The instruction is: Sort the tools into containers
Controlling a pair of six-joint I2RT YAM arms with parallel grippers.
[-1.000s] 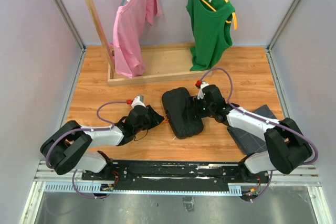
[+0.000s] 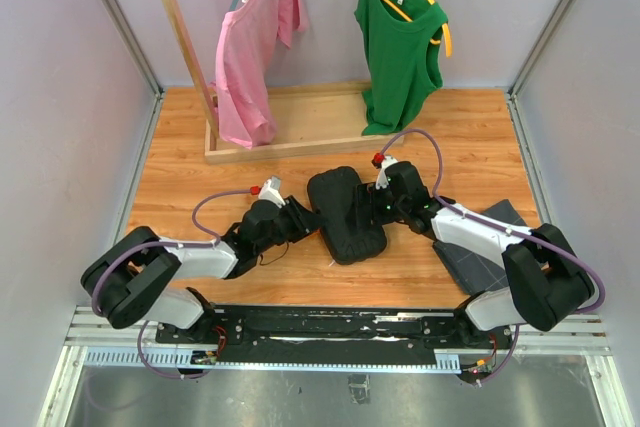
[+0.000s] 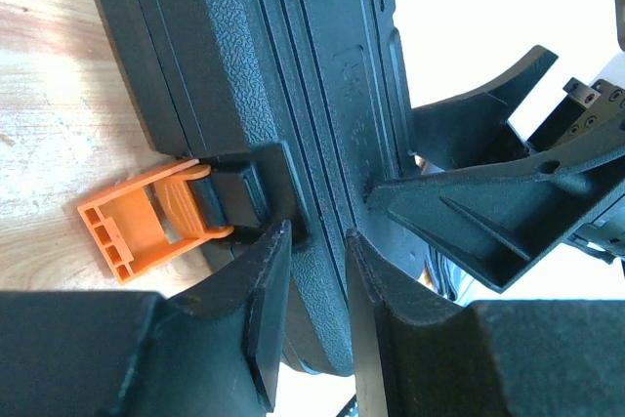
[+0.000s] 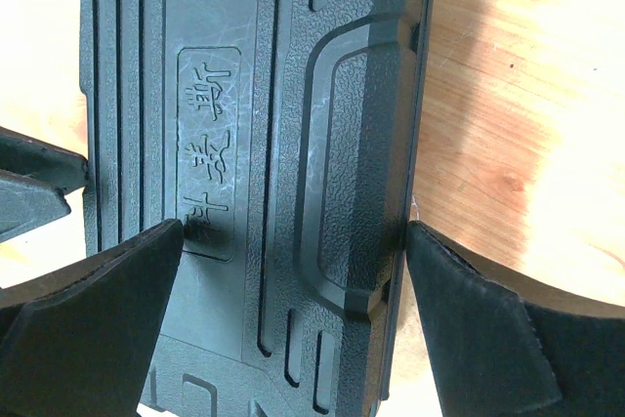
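Note:
A black toolbox with raised lettering lies closed in the middle of the wooden table. In the left wrist view an orange latch stands out from the case's side. My left gripper is at the case's left side by that latch, its fingers part open. My right gripper stands open over the case's right part; in the right wrist view its fingers reach either side of the lettered lid. No loose tools are visible.
A dark flat mat lies at the right. A wooden rack with pink and green tops fills the back. The table's left part is clear.
My left gripper has moved right and slightly up, against the case, covering much of the orange latch in the top view. The right arm and case look unchanged.

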